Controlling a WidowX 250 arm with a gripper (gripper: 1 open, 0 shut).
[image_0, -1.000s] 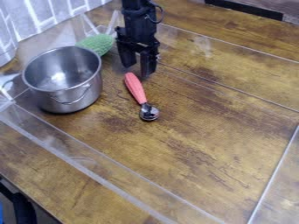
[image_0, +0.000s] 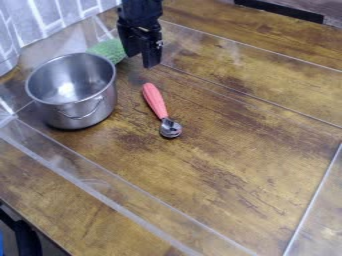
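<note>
My black gripper (image_0: 142, 55) hangs at the top centre, behind the steel pot and above the table, with its fingers pointing down; whether it holds anything is hard to tell. A green object (image_0: 108, 50) lies just left of it, partly hidden. A pink-handled tool (image_0: 155, 100) with a round metal head lies on the wood below the gripper. The steel pot (image_0: 72, 90) stands empty at the left.
The wooden table (image_0: 247, 150) is clear across the right and front. A pale backdrop (image_0: 40, 25) borders the back left. A dark object (image_0: 16, 235) is at the bottom left edge.
My gripper has risen and moved left, away from the pink-handled tool and toward the green object. The pot and the tool have not moved.
</note>
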